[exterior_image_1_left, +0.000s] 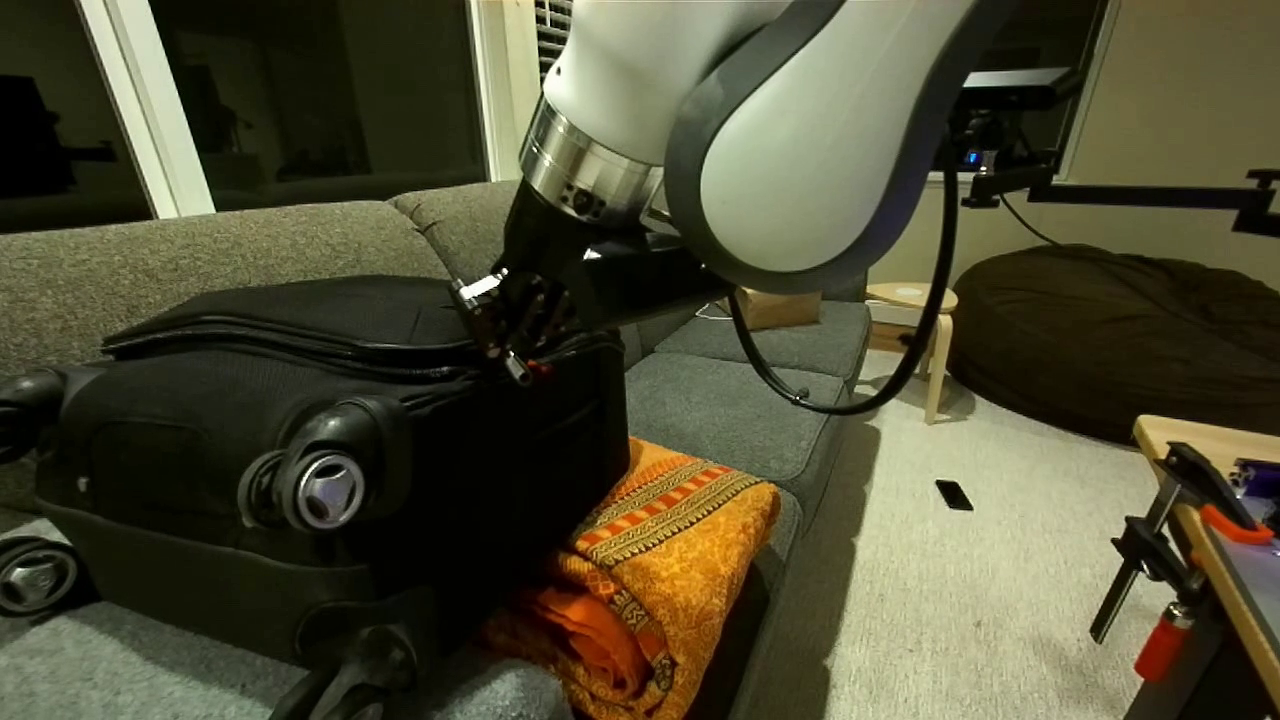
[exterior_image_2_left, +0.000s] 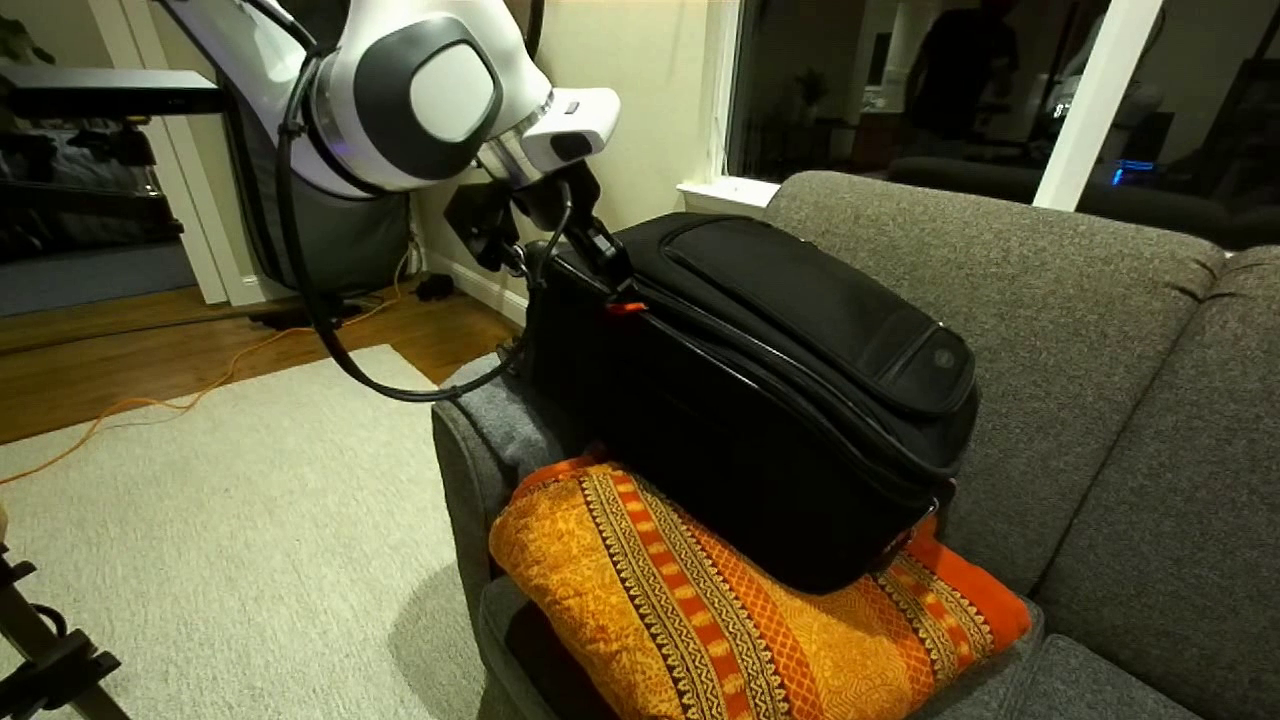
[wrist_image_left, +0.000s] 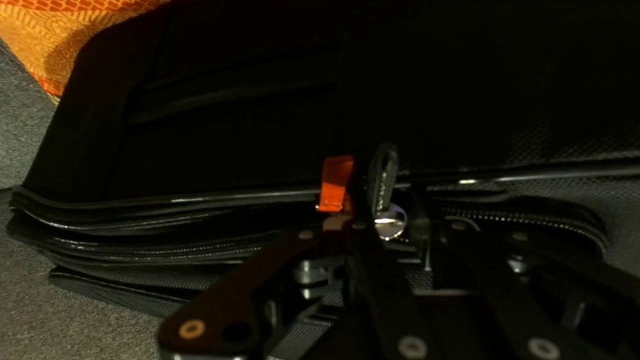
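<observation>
A black suitcase (exterior_image_1_left: 504, 468) lies on its side on the couch, partly over a folded orange patterned blanket (exterior_image_1_left: 684, 516). At the zipper seam along its upper edge, my gripper is shut, its fingers close around a dark zipper pull (wrist_image_left: 382, 180) with a shiny metal slider (wrist_image_left: 391, 222). A bright orange-red tab (wrist_image_left: 336, 183) stands just left of the pull. Exterior view 2 shows the gripper (exterior_image_2_left: 620, 290) against the suitcase's top edge, the red tab (exterior_image_2_left: 626, 308) beneath it. Dark fingers over dark cloth hide the exact contact.
The grey couch backrest (exterior_image_2_left: 1116, 312) rises behind the suitcase. Suitcase wheels (exterior_image_1_left: 326, 490) stick out toward exterior view 1. A black cable (exterior_image_1_left: 930, 324) loops down from the arm. Clamps (exterior_image_1_left: 1182, 540) hold to a table at the right. Open carpet (exterior_image_1_left: 924, 600) lies before the couch.
</observation>
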